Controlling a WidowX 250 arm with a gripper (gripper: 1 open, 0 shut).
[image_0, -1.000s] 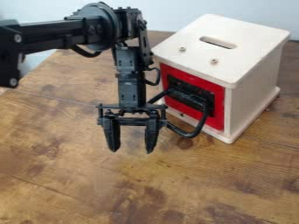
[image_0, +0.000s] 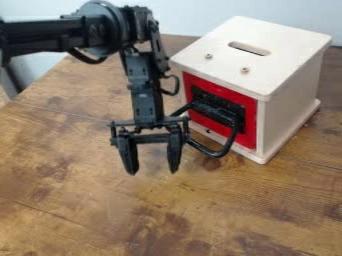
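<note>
My black gripper (image_0: 151, 158) hangs pointing down over the wooden table, in front of and left of a pale wooden box (image_0: 266, 62). Its two fingers stand apart, with only tabletop visible between them. The box has a slot on its sloped top, two small knobs, and a red front panel (image_0: 197, 77) carrying a black fitting. A black loop handle (image_0: 231, 129) juts from that front toward my gripper; whether it touches the gripper I cannot tell.
The wooden tabletop (image_0: 160, 220) is bare in the foreground and at the left. A white wall stands behind the table.
My arm and gripper have shifted very slightly, the upper arm a little to the left. The box stays where it was.
</note>
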